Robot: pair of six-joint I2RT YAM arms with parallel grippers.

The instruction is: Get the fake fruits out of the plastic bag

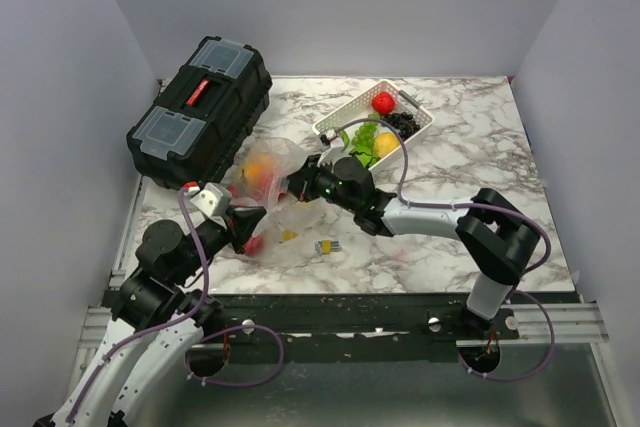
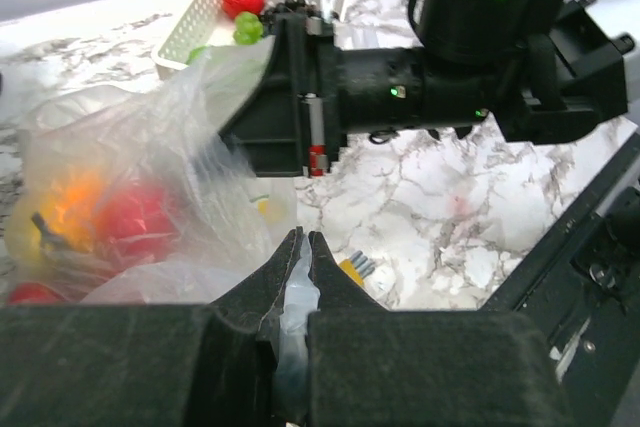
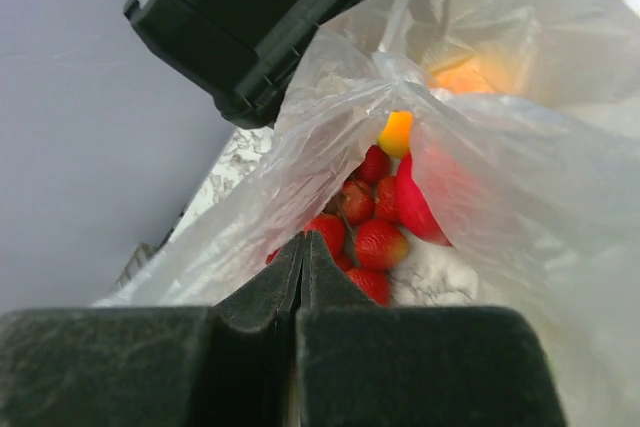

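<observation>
A translucent plastic bag [image 1: 270,167] sits left of centre with orange, yellow and red fake fruits visible through it. In the right wrist view its mouth shows strawberries [image 3: 378,245], a red fruit [image 3: 420,209] and a yellow fruit [image 3: 396,133]. My left gripper is shut at the bag's lower edge, with thin bag plastic showing at its fingers. My right gripper is shut at the bag's opening, in front of the strawberries; nothing else shows between its fingertips.
A white basket [image 1: 335,117] with fruits stands at the back. A black toolbox [image 1: 185,127] lies at the left. A small yellow-and-grey object [image 1: 327,246] lies near the front. The right part of the table is clear.
</observation>
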